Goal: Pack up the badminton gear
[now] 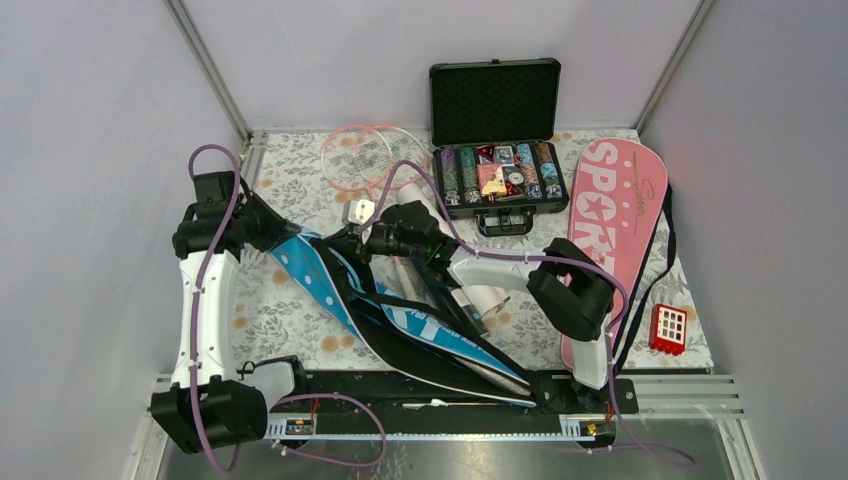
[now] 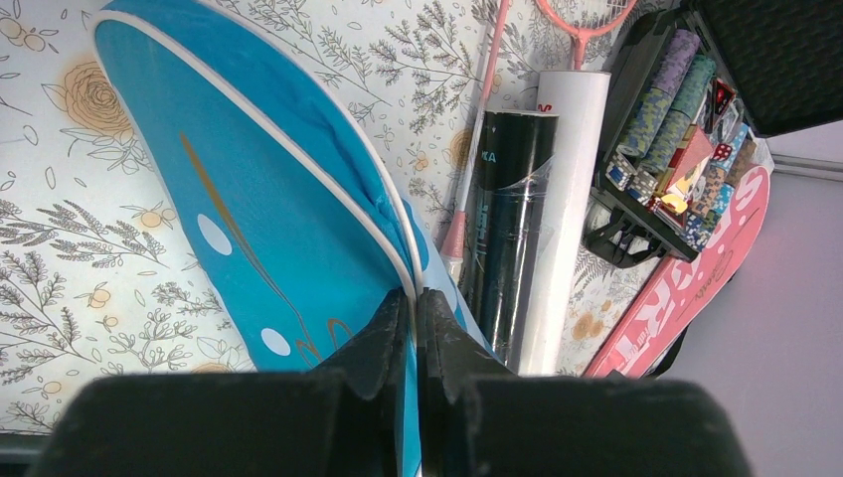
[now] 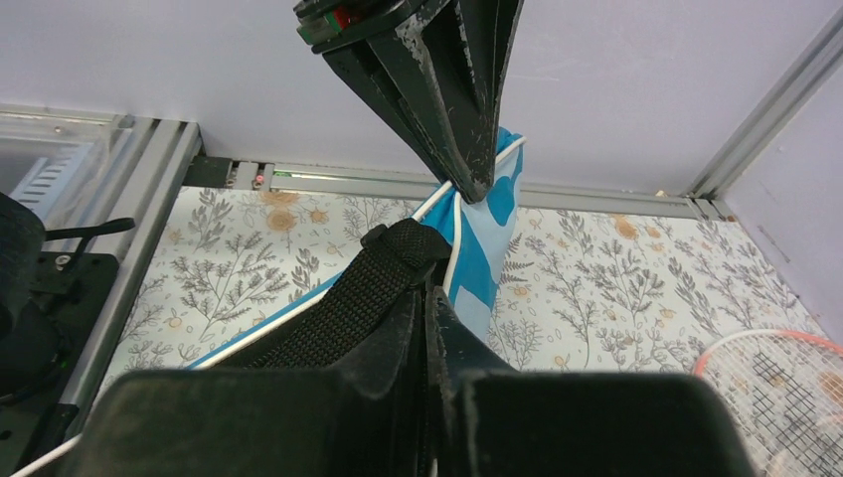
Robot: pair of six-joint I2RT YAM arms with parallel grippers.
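Observation:
The open blue bag with white dots and white piping stretches diagonally toward the front edge. At its upper left corner my left gripper is shut on the white-piped edge. My right gripper is close beside it, shut, with a folded black strap running into its fingertips. Pink rackets lie flat behind the arms. To the right of the bag rest a black tube and a white tube, partly covered by my right arm in the top view.
An open case of poker chips stands at the back. A pink skateboard-shaped bag and a red keypad-like box are on the right. Patterned table is bare left of the blue bag.

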